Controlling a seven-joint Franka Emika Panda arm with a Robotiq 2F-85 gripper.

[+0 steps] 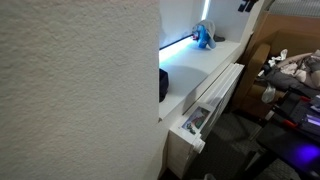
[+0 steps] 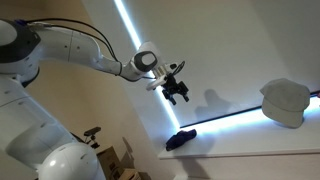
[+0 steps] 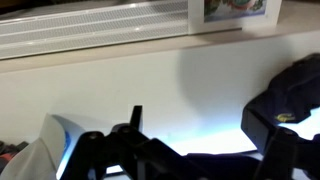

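Note:
High above a white ledge [image 2: 250, 168] hangs my gripper [image 2: 177, 97], its two dark fingers spread with nothing visible between them. In the wrist view the same gripper stands open over the bare white surface. A dark navy cloth or cap [image 3: 290, 92] lies to the right there; in exterior view 2 this dark thing [image 2: 182, 138] rests on the ledge below the gripper. A pale grey cap [image 2: 286, 102] sits farther right. The gripper [image 1: 245, 6] shows only at the top edge of exterior view 1.
A white radiator [image 1: 181, 132] with a small picture on it juts out below the ledge. Blue and white things [image 1: 203, 37] stand at its far end. A dark bundle [image 1: 163, 83] lies nearer, partly behind the wall. A brown sofa [image 1: 262, 56] and dark table [image 1: 290, 145] are at right.

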